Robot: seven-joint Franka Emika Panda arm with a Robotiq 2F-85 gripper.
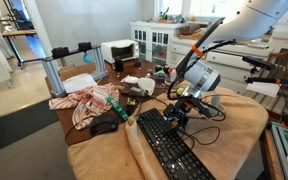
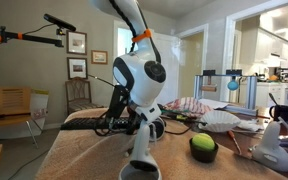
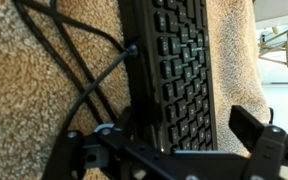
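Observation:
A black keyboard (image 3: pixel 184 62) lies on the tan towel, running nearly the full height of the wrist view, and slantwise across the towel in exterior view 1 (image 1: pixel 172 148). My gripper stands open over the keyboard, one finger on each side of its width. The left finger is dark against the keyboard's cable-side edge; the right finger (image 3: pixel 248 128) sits beyond the opposite edge. Whether either touches the keyboard cannot be told. In exterior view 2 the arm hides part of the keyboard (image 2: pixel 81 123).
Black cables (image 3: pixel 76 62) loop over the towel beside the keyboard. A black mouse (image 1: pixel 104 127), a green-topped bowl (image 2: pixel 203 149) and a striped cloth (image 1: pixel 84 104) lie around. Bare towel (image 1: pixel 99 157) shows at the front left.

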